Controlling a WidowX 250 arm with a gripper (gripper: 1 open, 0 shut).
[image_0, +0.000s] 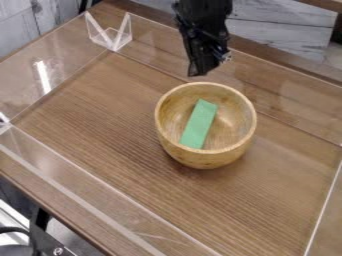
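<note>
A tan round bowl (230, 139) rests on the wooden tabletop, with a green rectangular block (199, 123) lying inside it. My dark gripper (199, 68) hangs above and just behind the bowl's back rim, pointing down. Whether its fingers are open or shut is hard to make out.
A clear angular holder (111, 32) stands at the back left. The table is bare to the left, front and right of the bowl. A marbled grey surface lies beyond the back edge, and a black cable shows at the lower left.
</note>
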